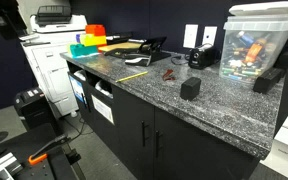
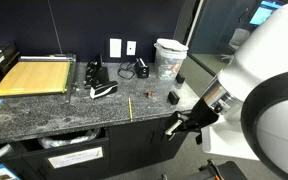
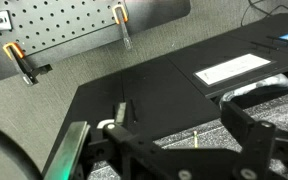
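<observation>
My gripper stands open in the wrist view, with nothing between its spread dark fingers. It hangs over the front of the black cabinet (image 3: 114,112), off the countertop's edge. On the speckled counter (image 1: 224,122) rests a black block (image 1: 190,88), also seen in exterior view 2 as a small dark block (image 2: 173,97). A thin yellow stick (image 1: 132,76) lies to its left. Between them is a small reddish-brown item (image 1: 168,74), too small to make out. In exterior view 2 the white arm (image 2: 274,90) fills the right side.
A lidded clear bin (image 1: 254,50) of colourful things stands at the counter's back corner. A black appliance (image 1: 202,57) sits by the wall. Farther left are a wooden board (image 2: 34,77) and a black rack (image 2: 99,80). Drawers (image 2: 76,157) stand partly open below. Mid-counter has bare room.
</observation>
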